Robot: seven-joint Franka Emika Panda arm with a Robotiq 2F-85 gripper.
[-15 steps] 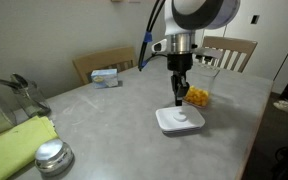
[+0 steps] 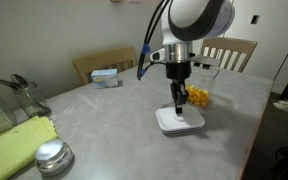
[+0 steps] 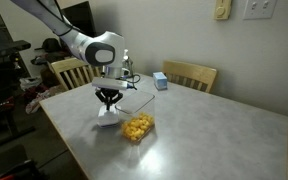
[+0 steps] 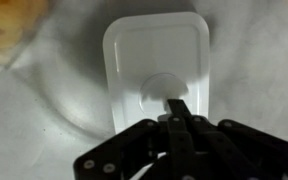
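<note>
On the table's right part lies a white rounded-rectangle lid (image 2: 187,120) with a round raised spot in its middle. My gripper (image 2: 178,109) is shut and points down at that middle, its tips at or just above the surface; whether they touch I cannot tell. From the wrist view, the gripper overlaps the raised spot of the lid (image 4: 154,60), and nothing shows between the fingers. Just beyond the lid is a clear container (image 2: 200,92) with yellow-orange pieces inside, seen also as a container (image 3: 137,127) in the second exterior view.
At the left are a green cloth (image 2: 14,146), a silver round object (image 2: 53,157) and a glass with utensils (image 2: 29,95). A small blue box (image 2: 105,78) sits toward the back. The table's middle (image 2: 104,120) is free. Wooden chairs stand around it.
My gripper has come down slightly onto or near the middle of the lid, and its fingers still look shut. The lid and container have not visibly moved.
</note>
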